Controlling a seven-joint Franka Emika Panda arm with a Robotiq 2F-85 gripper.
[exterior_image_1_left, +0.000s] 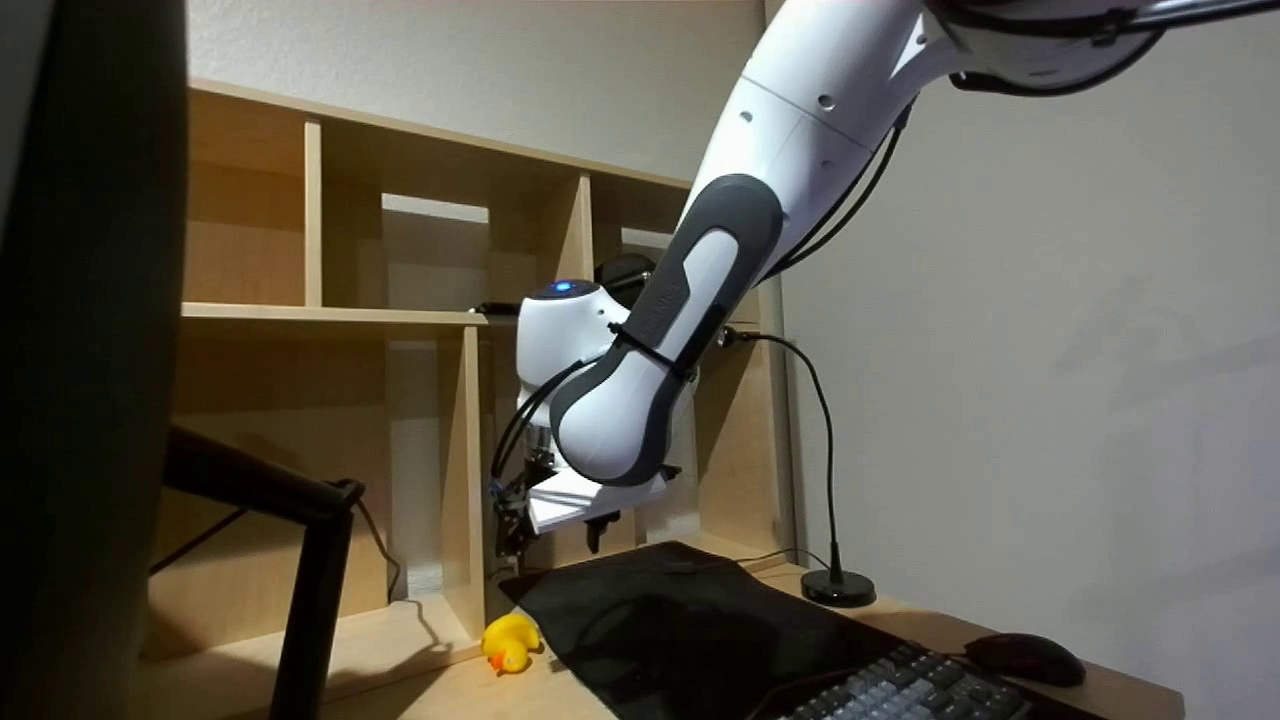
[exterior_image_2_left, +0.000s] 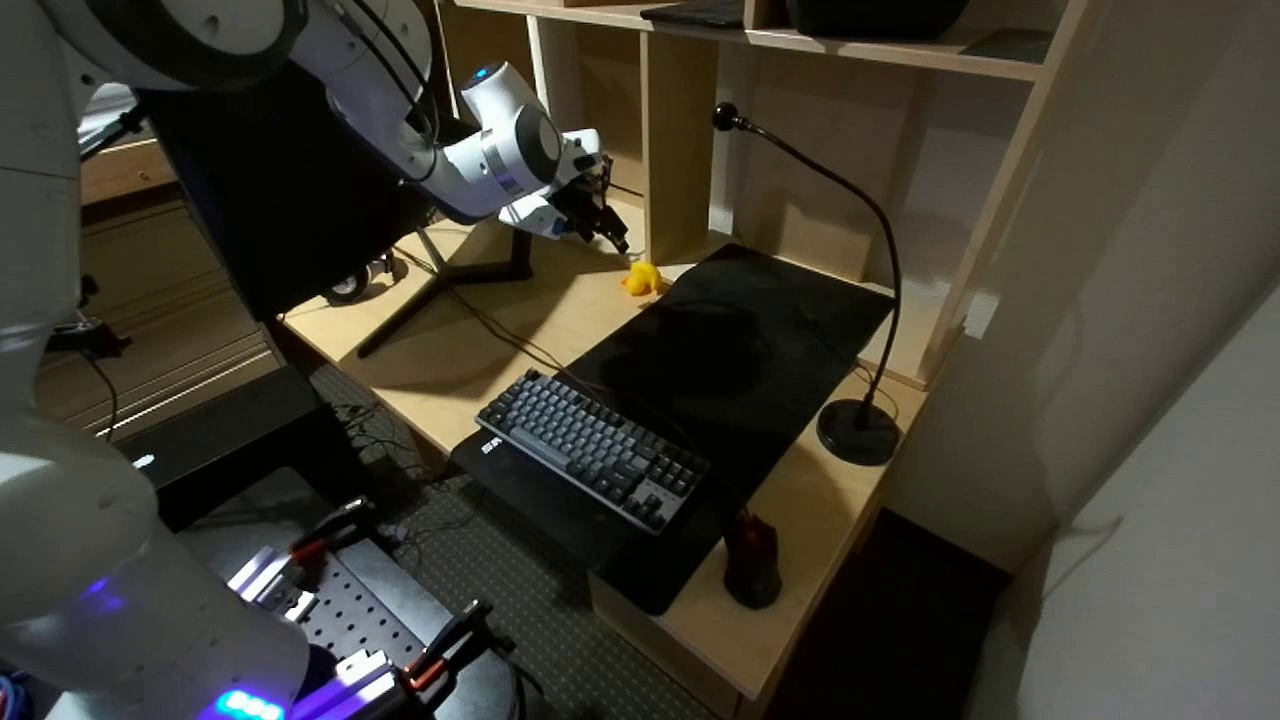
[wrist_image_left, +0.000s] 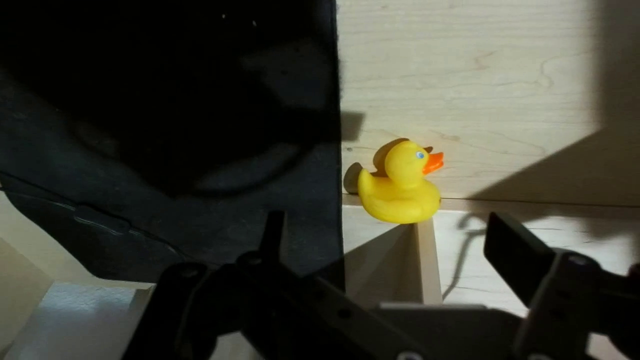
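Note:
A yellow rubber duck (wrist_image_left: 400, 195) with an orange beak lies on the light wooden desk, close to the side edge of the black desk mat (wrist_image_left: 180, 180). In exterior view 1 the duck (exterior_image_1_left: 511, 642) is at the foot of a shelf divider; in exterior view 2 the duck (exterior_image_2_left: 643, 278) sits just beyond the mat's far left corner. Above the desk hangs my gripper, open, its two dark fingers wide apart with nothing gripped. Seen from the wrist, the duck appears between and slightly ahead of the fingertips, apart from both.
Behind the duck stands a wooden shelf unit (exterior_image_1_left: 470, 480) with an upright divider. A monitor stand (exterior_image_2_left: 480, 274) is to the left. Keyboard (exterior_image_2_left: 594, 446), mouse (exterior_image_2_left: 752, 562) and gooseneck lamp (exterior_image_2_left: 859, 430) occupy the front and right. Much of the mat is bare.

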